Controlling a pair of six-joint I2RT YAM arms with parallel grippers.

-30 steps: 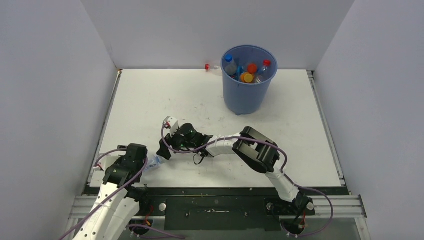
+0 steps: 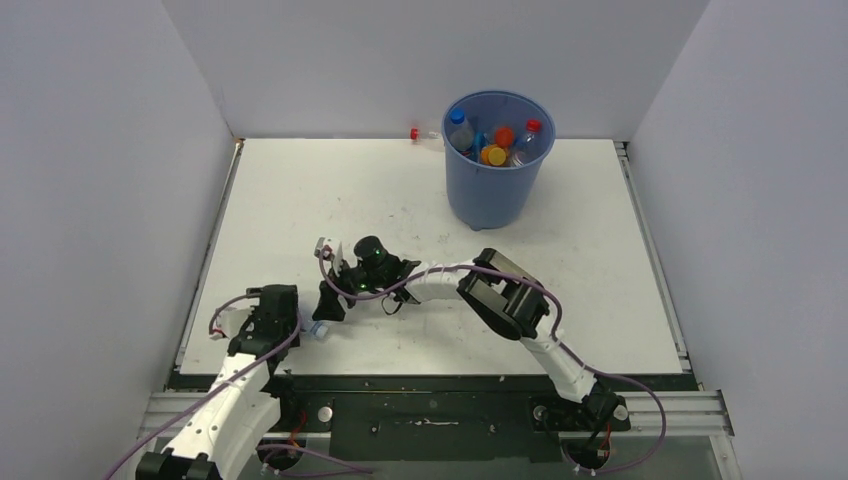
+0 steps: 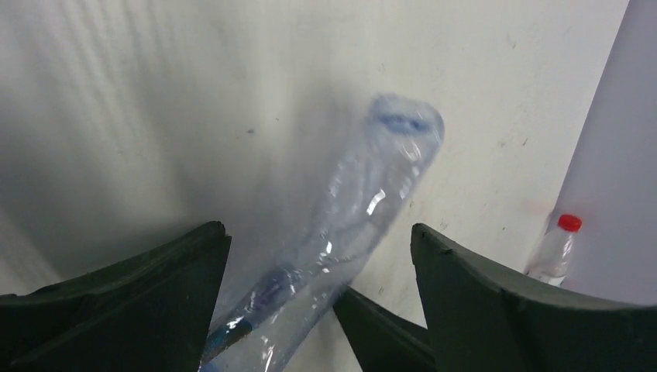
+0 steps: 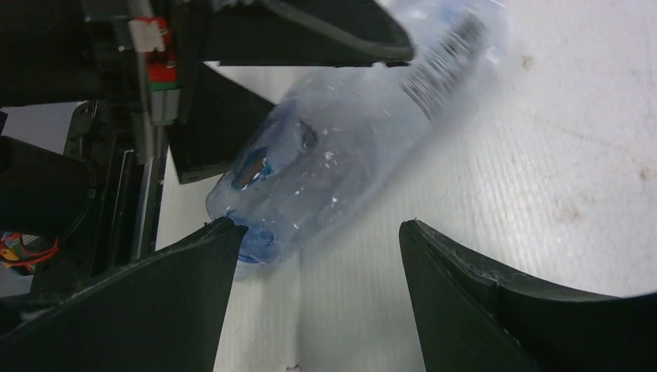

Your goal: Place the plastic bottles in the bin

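A clear bluish plastic bottle [image 3: 364, 194] lies slantwise between the spread fingers of my left gripper, which is open. In the top view only a small end of this bottle [image 2: 319, 329] shows between the two arms. My right gripper is open too, close to one end of the bottle [image 4: 333, 155], while the left gripper's dark fingers [image 4: 333, 31] reach around its far side. The blue bin [image 2: 487, 195] stands at the back right of the table, with several capped bottles inside.
Another clear bottle with a red cap [image 2: 416, 134] lies at the back edge, left of the bin. The two grippers are very close together at the front left. Bare white table [image 2: 590, 270] spreads out at the right.
Both grippers and the bottle have shifted a little. The left gripper has moved slightly right and away from the front edge. The bin is unmoved.
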